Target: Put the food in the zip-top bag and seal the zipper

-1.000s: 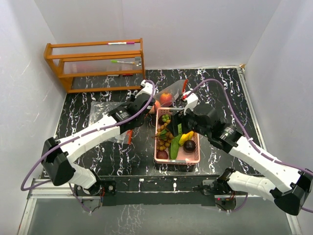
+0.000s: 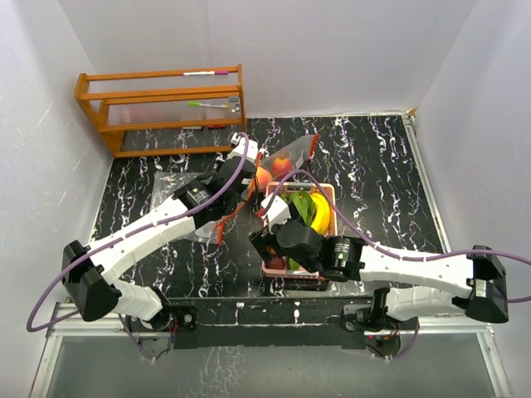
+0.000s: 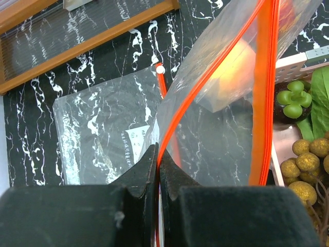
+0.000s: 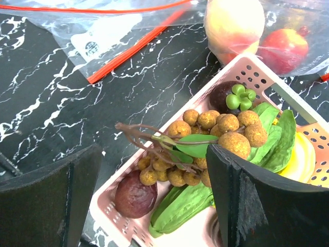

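My left gripper is shut on the orange zipper edge of an upright clear bag (image 3: 226, 118), which holds a peach (image 4: 234, 23) and a red apple (image 4: 282, 51). A flat bag (image 3: 92, 134) lies at left. My right gripper stands open over the pink basket (image 4: 113, 226), above a longan bunch (image 4: 234, 144). The basket also holds a dark red round fruit (image 4: 134, 195), a mangosteen (image 4: 221, 95), green leafy pods (image 4: 177, 208) and yellow bananas (image 2: 320, 215).
A wooden rack (image 2: 166, 91) with markers stands at the back left. White walls border the marble mat (image 2: 373, 166); its right part is clear.
My right gripper has moved left and toward the front over the basket. My left arm has shifted slightly left.
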